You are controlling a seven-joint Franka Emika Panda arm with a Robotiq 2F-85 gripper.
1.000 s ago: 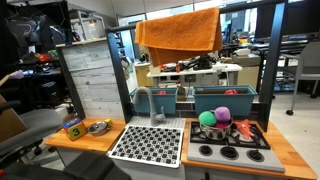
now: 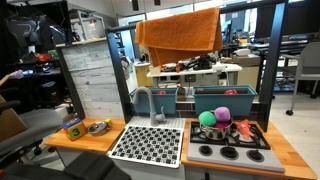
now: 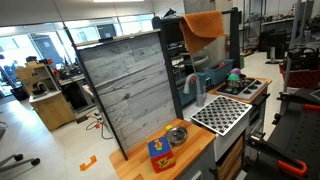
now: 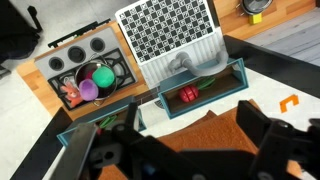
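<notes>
An orange towel [image 2: 180, 37] hangs over the dark top bar of the rack, above the sink. Its cloth [image 4: 222, 130] fills the lower middle of the wrist view, partly hidden behind my gripper. The dark fingers stand wide apart there, open, and I see nothing held between them. From that view the gripper faces down over the towel and the rack. In exterior view 2 the towel [image 3: 203, 24] shows at the upper right; the gripper is hard to make out against the dark frame.
Below are a white sink grid [image 2: 147, 144] with a faucet [image 4: 180, 61], and a stove [image 2: 235, 148] with a pot, a green ball and a purple one. Teal bins [image 2: 224, 103] hang behind. A colored block and a small metal pan [image 3: 160, 154] stand at the counter's left end.
Small dark parts, likely of my gripper, have come into exterior view 1 at the top edge, near the towel's upper left. The towel and counter objects look the same.
</notes>
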